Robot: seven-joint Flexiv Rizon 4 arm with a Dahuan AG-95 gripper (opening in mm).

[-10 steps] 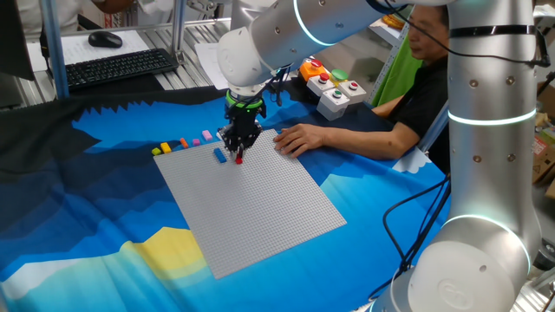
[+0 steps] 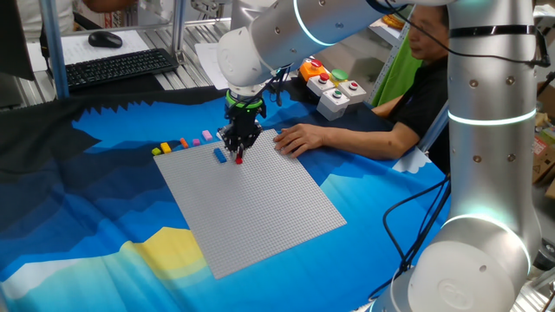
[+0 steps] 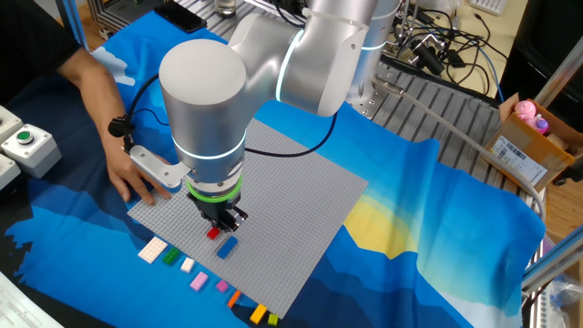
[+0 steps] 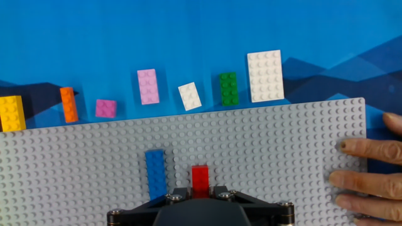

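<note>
A red brick (image 4: 200, 177) is at the grey baseplate (image 4: 270, 144), near the plate's long edge, with its studded end showing in the wrist view. My gripper points down over it, its fingers close in on both sides of the brick and shut on it. The arm hides the brick's rear end, and whether its underside is pressed onto the studs cannot be made out. Just beside it lies a blue brick (image 4: 156, 174), separate from the red one and roughly parallel to it. Exterior view 2 also shows the red brick (image 3: 213, 233) under the gripper.
Along the plate's edge, on the blue cloth, lie loose bricks: large white (image 4: 266, 76), green (image 4: 229, 88), small white (image 4: 190, 96), pink (image 4: 148, 86), magenta (image 4: 105, 108), orange (image 4: 69, 105) and yellow (image 4: 12, 113). A person's hand (image 4: 370, 169) rests on the plate's corner. Most of the plate is bare.
</note>
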